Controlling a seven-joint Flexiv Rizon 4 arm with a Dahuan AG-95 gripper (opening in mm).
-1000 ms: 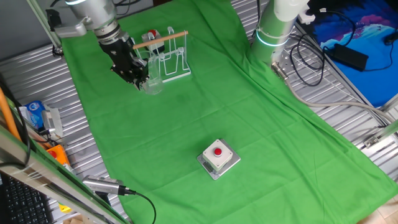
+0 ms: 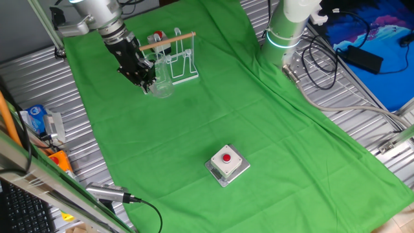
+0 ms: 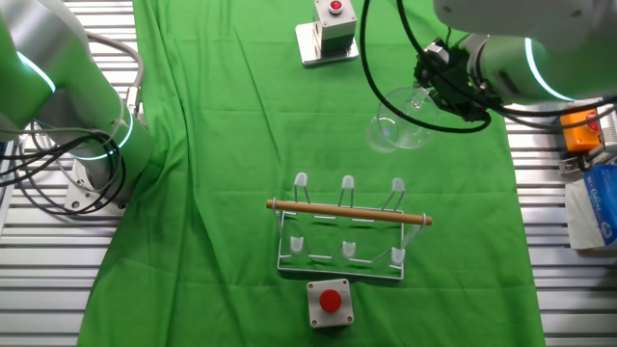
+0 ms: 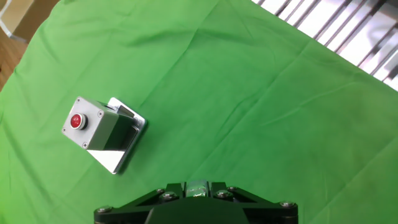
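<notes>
A clear glass (image 3: 403, 125) is held off to one side of my gripper (image 3: 425, 94), which is shut on it. In exterior view 1, the gripper (image 2: 151, 84) and the glass (image 2: 163, 87) are in front of the white wire rack (image 2: 186, 79) with its wooden top bar (image 2: 169, 41). The second exterior view shows open cloth between the glass and the rack (image 3: 339, 274). At the bottom of the wrist view, the fingers nearly meet around a small glassy piece; the rest of the glass is hidden there.
A red-button box (image 2: 226, 158) on a metal plate stands on the green cloth (image 2: 155, 142), well away from the gripper. Another red-button box (image 3: 330, 303) sits close by the rack. Dark cables hang across exterior view 2. The middle of the cloth is clear.
In exterior view 1, my gripper and the glass have shifted very slightly to the right. The rack and the button boxes have stayed put.
</notes>
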